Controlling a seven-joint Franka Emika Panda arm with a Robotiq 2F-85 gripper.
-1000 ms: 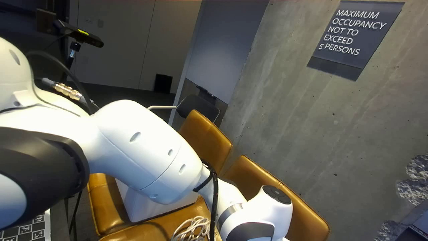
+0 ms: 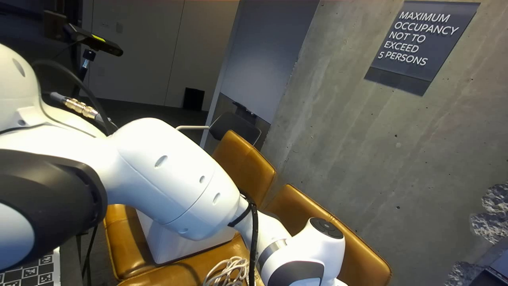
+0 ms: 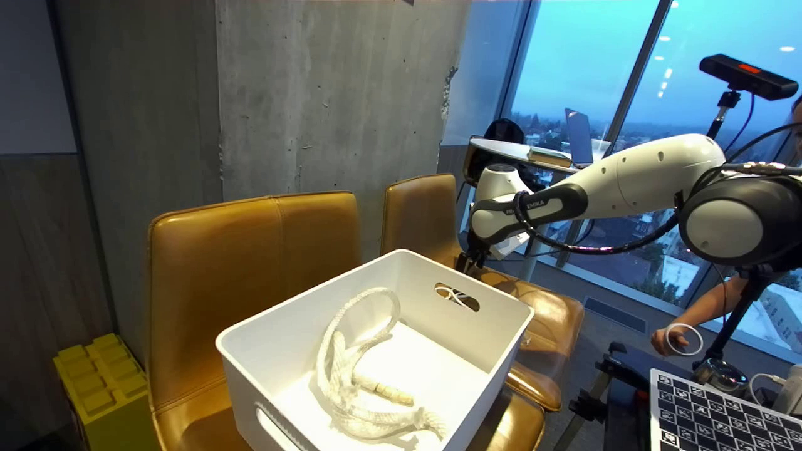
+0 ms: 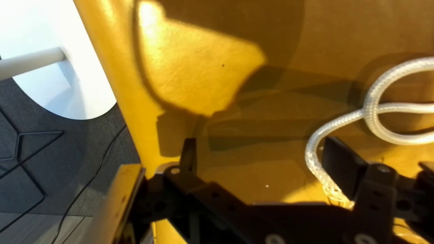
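Observation:
My gripper stands open over the tan chair seat (image 4: 260,175), its fingers wide apart. Close to the right finger (image 4: 343,164) lies a white braided rope (image 4: 376,95), curling in loops on the seat. Part of the rope passes behind that finger, and I cannot tell whether they touch. Nothing shows held between the fingers. In exterior view 1 a pale bundle of cord (image 2: 228,271) rests on the seat beside my arm. Exterior view 2 has the gripper (image 3: 470,259) low at the far chair, behind a white bin.
The white bin (image 3: 259,338) stands on the nearer chair with a thick white rope (image 3: 338,368) inside. Tan chair backs (image 3: 255,278) rise along the concrete wall. A checkered board (image 3: 722,409) lies at the right, where a person's hand (image 3: 677,338) holds a white ring.
My arm's wrist end has shifted very slightly up and left in exterior view 1. The cord bundle there looks unmoved.

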